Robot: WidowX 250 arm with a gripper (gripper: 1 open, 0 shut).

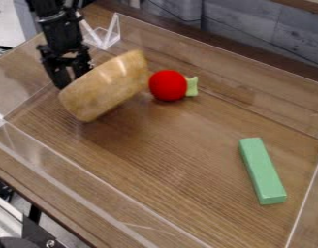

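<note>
My black gripper [61, 50] is at the upper left, at the rim of a tan wooden bowl [104, 87], which is steeply tilted and looks blurred. The fingertips are partly hidden behind or beside the bowl, and I cannot tell whether they are shut on it.
A red round object [169, 84] with a green piece [190, 85] behind it sits right of the bowl. A green bar [263, 170] lies at the right of the wooden table [148, 184]. The front middle is clear, and a dark grey edge runs along the upper right.
</note>
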